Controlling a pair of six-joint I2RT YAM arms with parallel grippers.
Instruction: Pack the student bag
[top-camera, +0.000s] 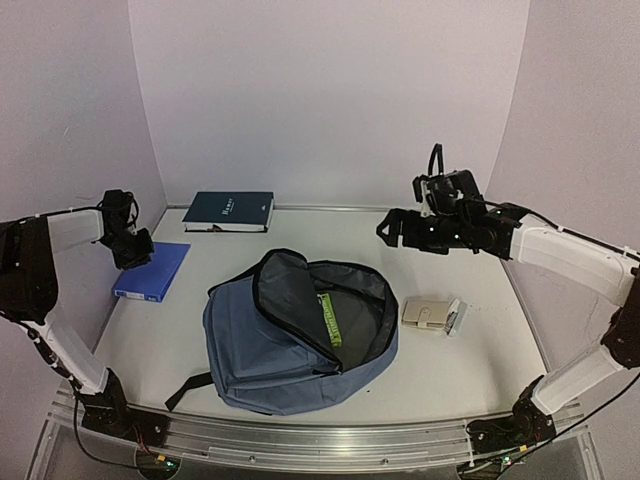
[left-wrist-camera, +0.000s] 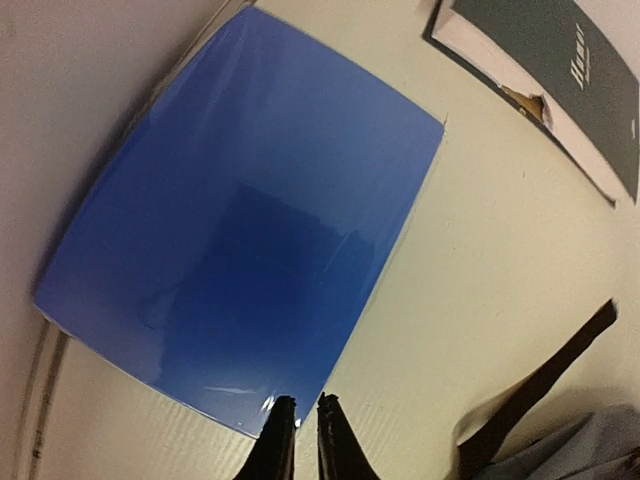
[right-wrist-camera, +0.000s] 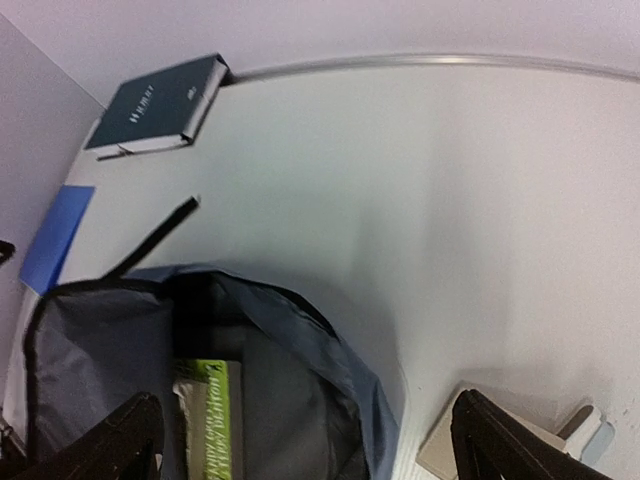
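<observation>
A flat blue folder (left-wrist-camera: 250, 200) lies on the table at the far left, along the side wall. My left gripper is above its near corner, its slim fingers a little apart with nothing held between them. The blue-grey backpack (top-camera: 285, 365) lies unzipped in the middle, and a green-and-white item (right-wrist-camera: 217, 420) shows inside its opening. At the back left rests a dark hardcover book (top-camera: 229, 210). My right gripper (top-camera: 388, 228) is raised behind and right of the bag, its fingers wide apart and empty.
A beige wallet-like case (top-camera: 425, 314) lies right of the bag, with a small pale item (top-camera: 457, 318) against it. A black strap (top-camera: 188, 390) reaches left from the bag. The back-right table surface is clear, with walls on three sides.
</observation>
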